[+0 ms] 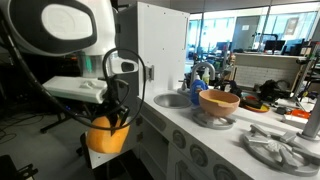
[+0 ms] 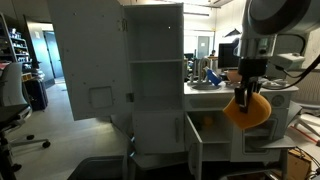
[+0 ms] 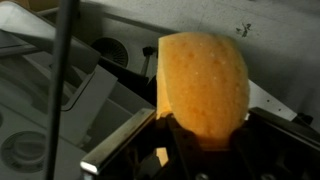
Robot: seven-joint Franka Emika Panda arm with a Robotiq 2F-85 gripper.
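Note:
An orange, rounded object (image 1: 104, 138), perhaps a bowl or cup, hangs below my gripper (image 1: 116, 117). My gripper is shut on it. From the other side, the orange object (image 2: 250, 111) is tilted beneath the gripper (image 2: 243, 95) and in front of the lower cabinets. In the wrist view the orange object (image 3: 205, 85) fills the middle and hides most of the fingertips. A lower cabinet with its white door open (image 2: 195, 147) stands left of the gripper, with a small orange thing (image 2: 208, 122) inside it.
An orange-brown bowl (image 1: 218, 102) sits on the stove top at the counter's back. Nearer lies an empty burner grate (image 1: 280, 150). The sink (image 1: 173, 101) is at the counter's far end. A tall white cabinet (image 2: 157, 75) stands with its door (image 2: 90, 60) open.

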